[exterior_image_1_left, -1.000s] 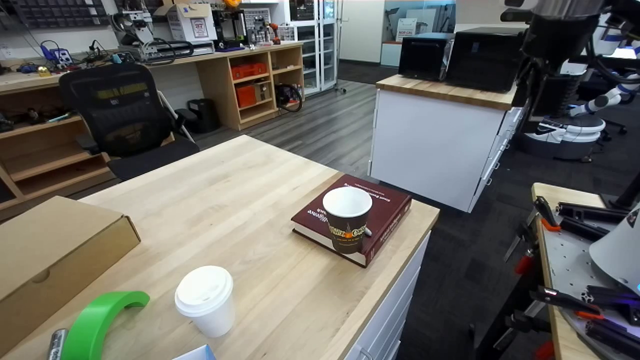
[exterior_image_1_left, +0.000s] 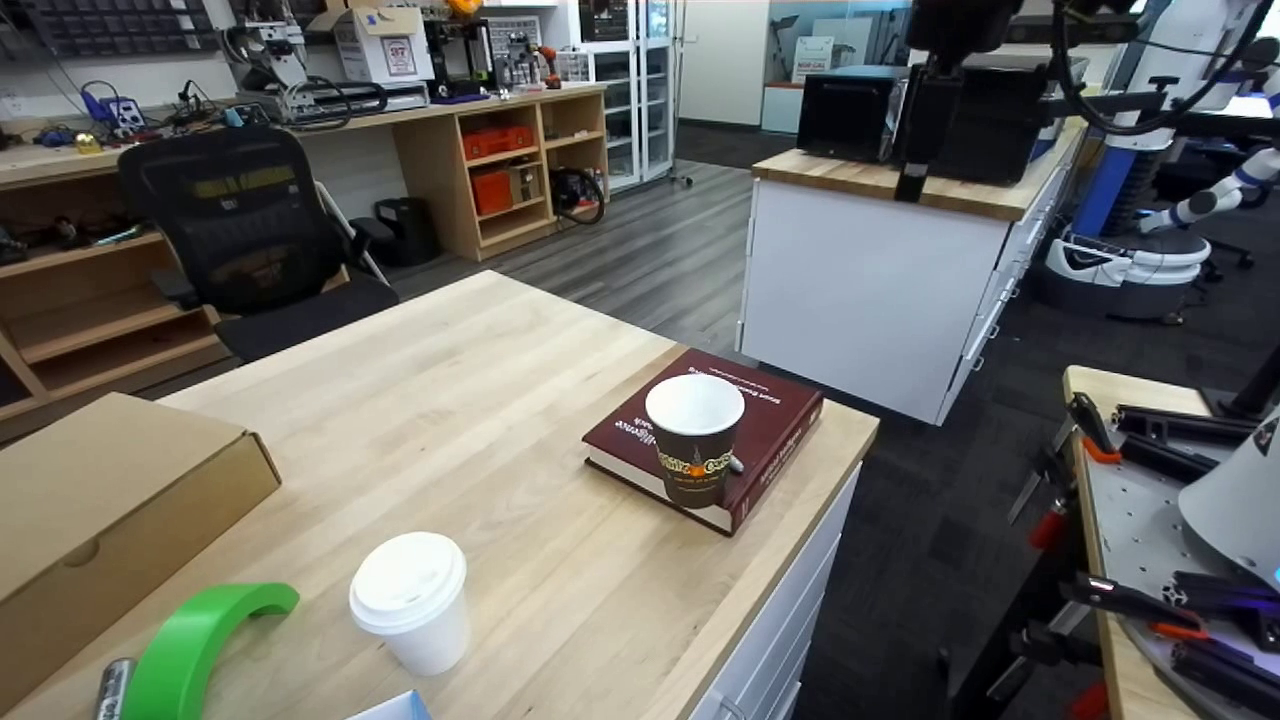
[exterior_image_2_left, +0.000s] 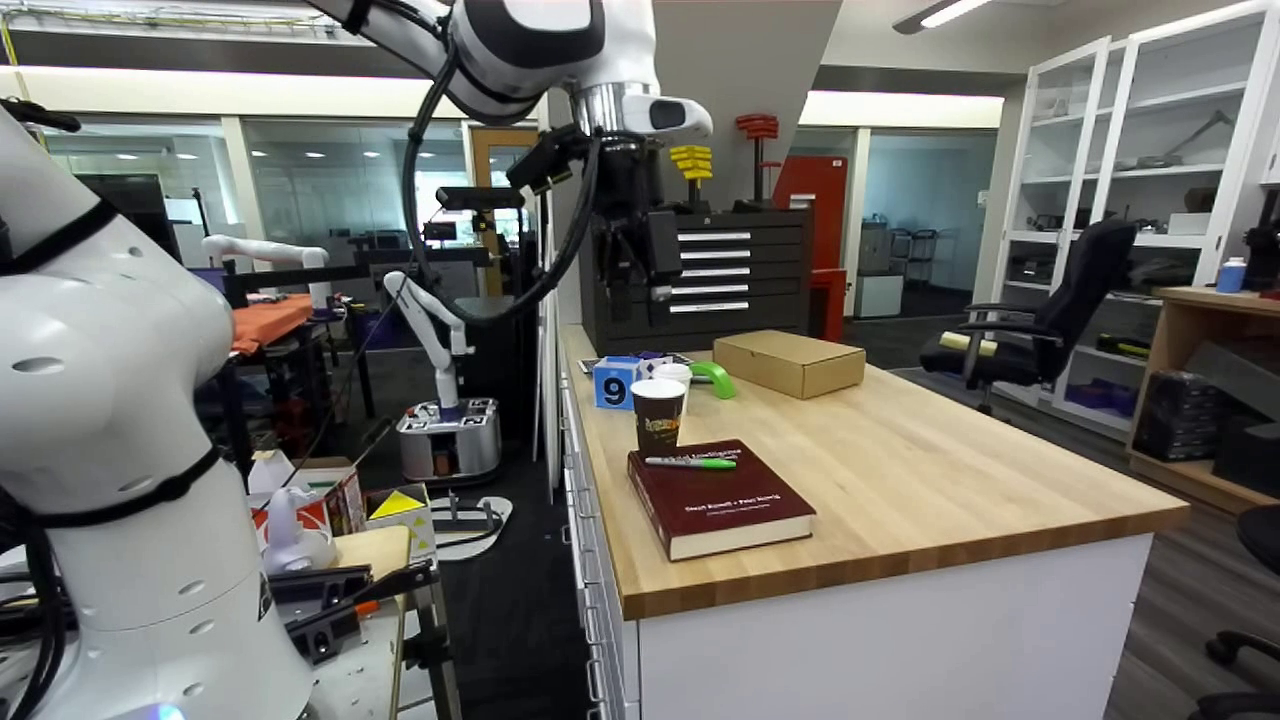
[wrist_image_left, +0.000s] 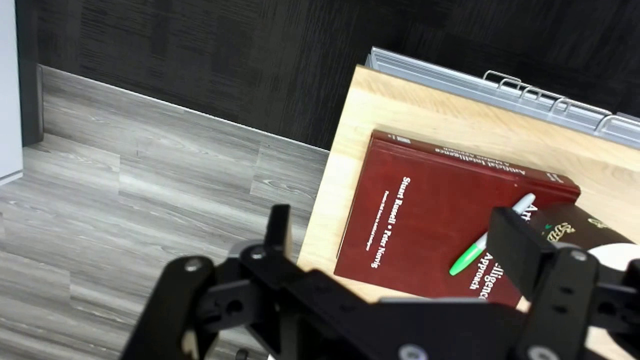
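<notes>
A dark red textbook (wrist_image_left: 414, 216) lies flat near the corner of the wooden table. On its cover rests a green-and-white marker (wrist_image_left: 480, 249), set at a slant. A dark paper cup (exterior_image_1_left: 693, 462) with a white inside stands upright at the book's edge, apparently on the cover; one finger partly hides it in the wrist view. My gripper is open and empty, high above the table, its fingers spread wide. In the second exterior view, the black gripper (exterior_image_2_left: 642, 270) hangs well above the book and cup, touching neither.
Farther along the table are a lidded white cup (exterior_image_1_left: 414, 600), a green arch (exterior_image_1_left: 198, 642), a cardboard box (exterior_image_1_left: 120, 492) and a blue numbered cube (exterior_image_2_left: 617, 384). The table's middle is bare. Drawer handles (wrist_image_left: 540, 93) stick out along one side.
In the first exterior view, my gripper has moved left and a little upward, now in front of the far counter. The book and cups have stayed put.
</notes>
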